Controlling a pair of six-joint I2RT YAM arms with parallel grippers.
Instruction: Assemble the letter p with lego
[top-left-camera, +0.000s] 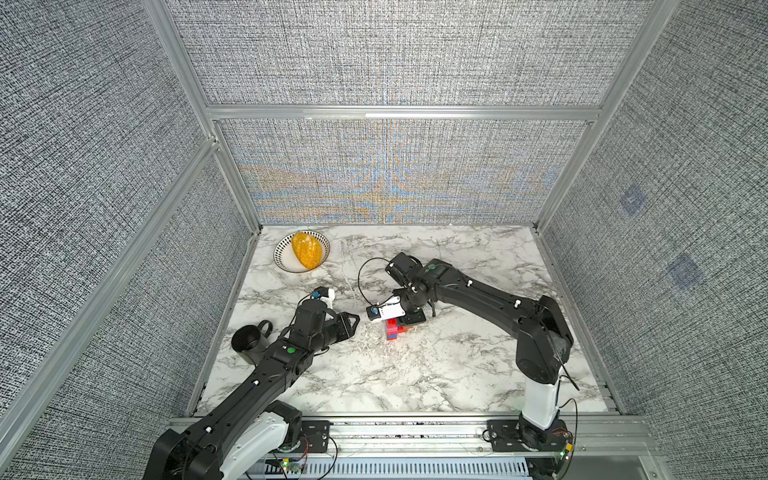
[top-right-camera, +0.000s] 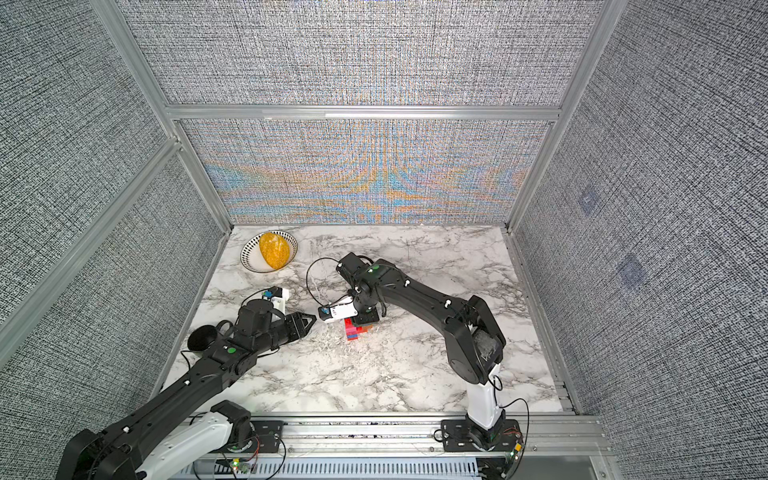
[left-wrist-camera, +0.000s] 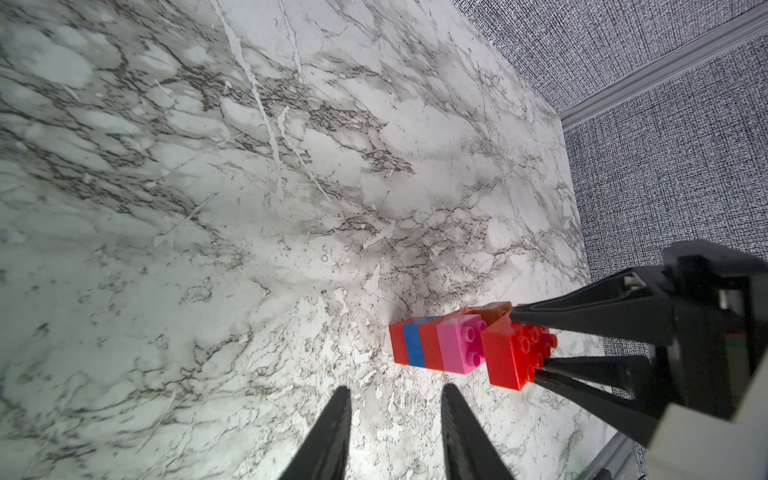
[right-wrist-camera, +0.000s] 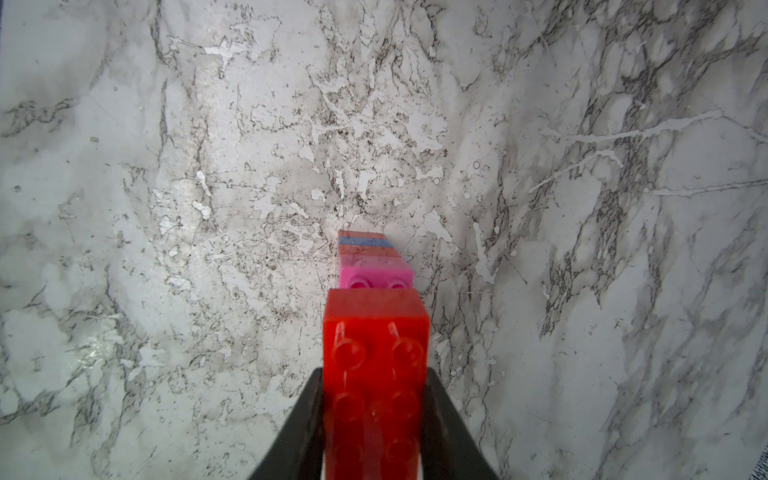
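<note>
A stack (left-wrist-camera: 430, 345) of red and blue bricks with a pink brick (left-wrist-camera: 458, 342) on top stands upright on the marble table. Behind it, an orange-brown brick (left-wrist-camera: 493, 309) shows in part, mostly covered by what is in front. My right gripper is shut on a red brick (right-wrist-camera: 376, 328), its studs toward the right wrist camera. In the left wrist view that brick appears high beside the pink one; whether they touch, I cannot tell. My left gripper hangs left of the stack, fingers apart, nothing between them.
A patterned bowl (top-left-camera: 281, 254) holding a yellow-orange item (top-left-camera: 306, 250) sits at the back left. At the left edge is a black mug (top-left-camera: 248, 342). Bare table lies in front of the stack and to the right.
</note>
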